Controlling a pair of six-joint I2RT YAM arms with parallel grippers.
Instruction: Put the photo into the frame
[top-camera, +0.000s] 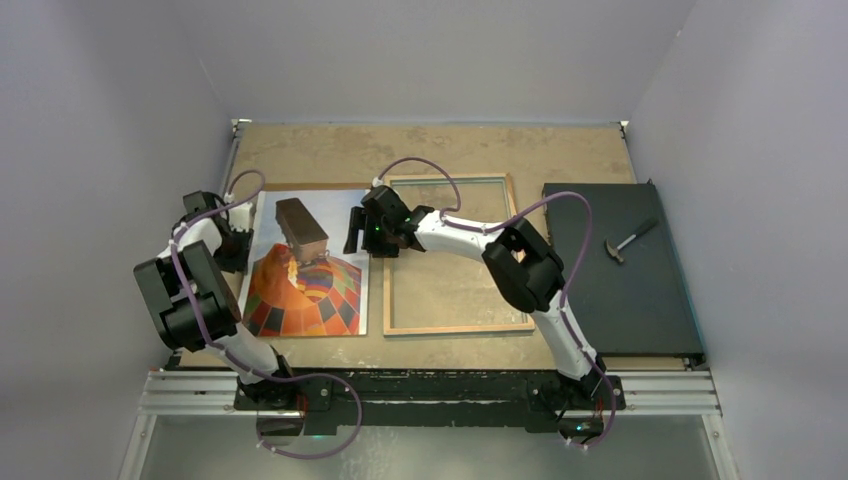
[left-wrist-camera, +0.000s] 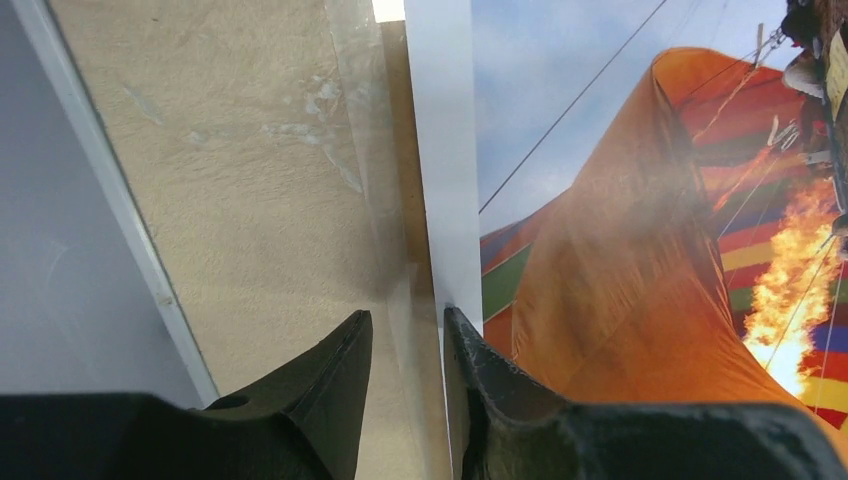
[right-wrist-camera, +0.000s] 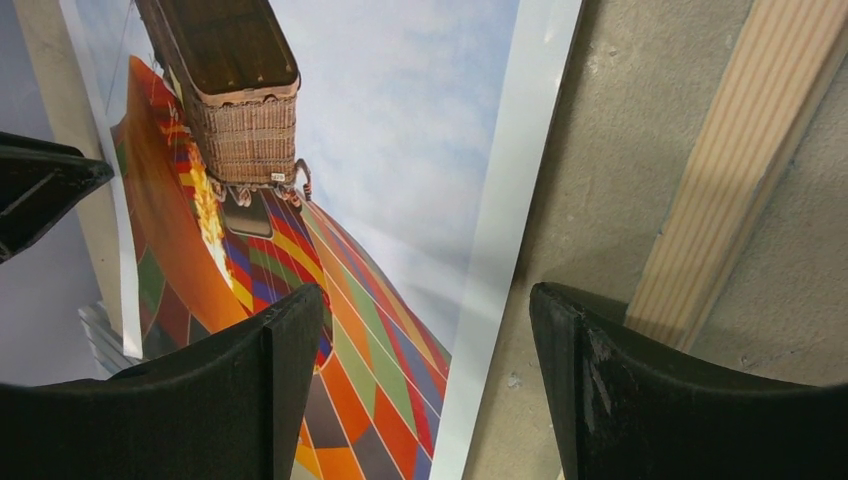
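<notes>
The photo (top-camera: 305, 300) (left-wrist-camera: 600, 300) (right-wrist-camera: 400, 200), a hot-air balloon picture with white margins, lies flat at the left of the board. My left gripper (top-camera: 238, 250) is open at its left edge, one finger at the white margin, the other over bare board. My right gripper (top-camera: 362, 232) stands open over the photo's right edge, beside the frame, with nothing visibly held. The light wooden frame (top-camera: 455, 330) (right-wrist-camera: 730, 170) lies right of the photo; its inside shows the board's beige through it.
A dark mat (top-camera: 625, 300) at the right carries a hammer (top-camera: 630, 235). Bare board (top-camera: 430, 145) runs along the back. Grey walls stand close on the left and right, the left one beside my left arm.
</notes>
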